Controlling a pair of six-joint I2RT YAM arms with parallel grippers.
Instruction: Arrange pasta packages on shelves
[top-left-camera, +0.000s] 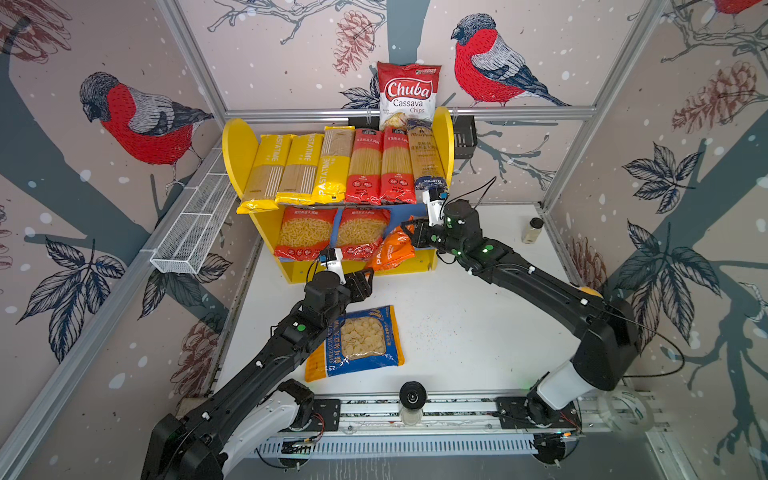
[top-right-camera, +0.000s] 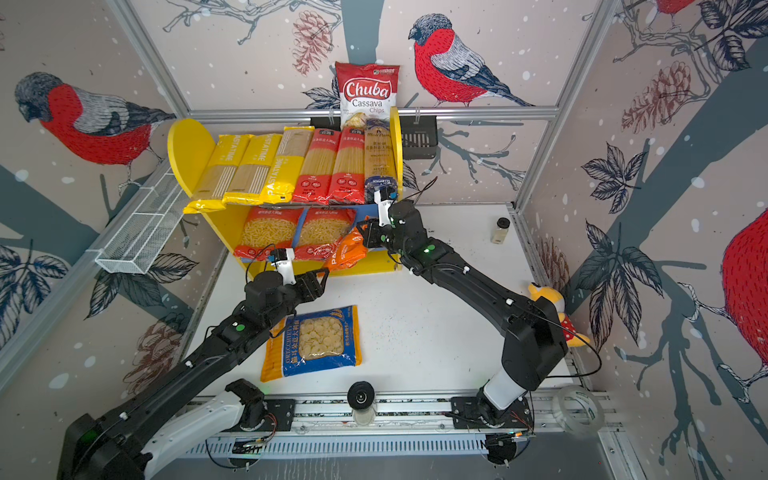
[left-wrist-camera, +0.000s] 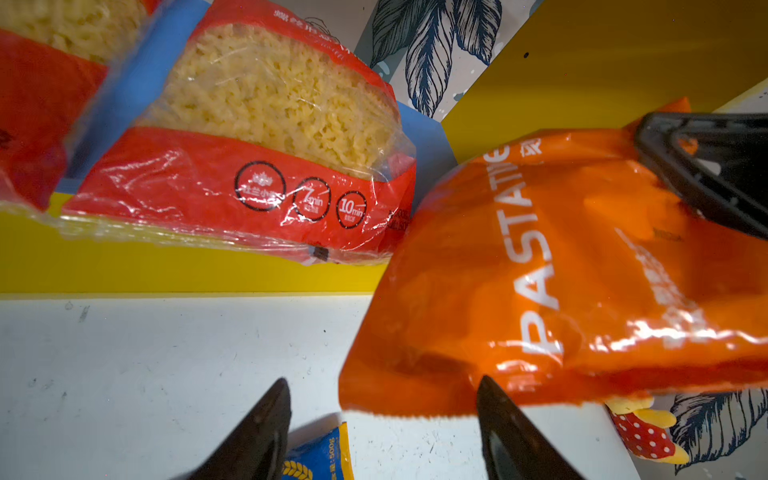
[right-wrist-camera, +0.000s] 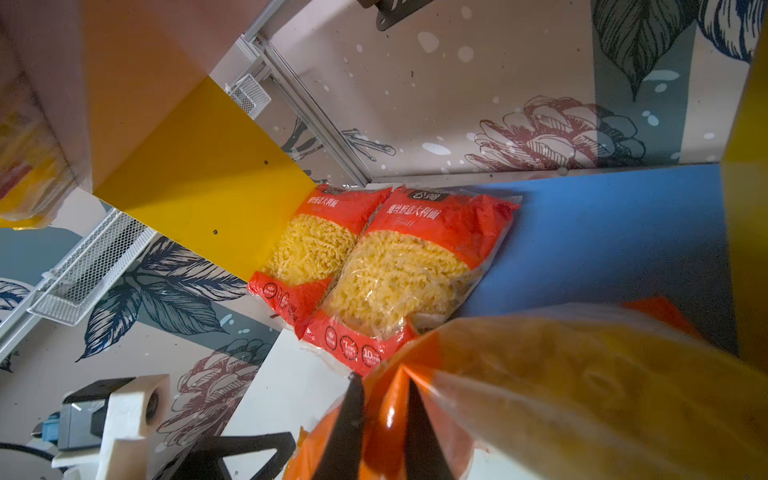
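Observation:
An orange PASTATIME bag (top-left-camera: 390, 251) (left-wrist-camera: 544, 272) is at the right end of the lower shelf, partly over its front edge, with my right gripper (top-left-camera: 412, 232) shut on it. Two red pasta bags (right-wrist-camera: 408, 264) lie side by side left of it on the blue lower shelf (right-wrist-camera: 600, 232). My left gripper (top-left-camera: 361, 281) stands open just below and in front of the orange bag, nothing between its fingers. A blue orecchiette bag (top-left-camera: 364, 336) lies flat on the white table.
The yellow shelf unit (top-left-camera: 238, 160) carries a full upper row of long pasta packs, with a chips bag (top-left-camera: 408, 92) behind. A wire basket (top-left-camera: 184, 232) hangs at the left. The table's right side (top-left-camera: 496, 328) is mostly clear.

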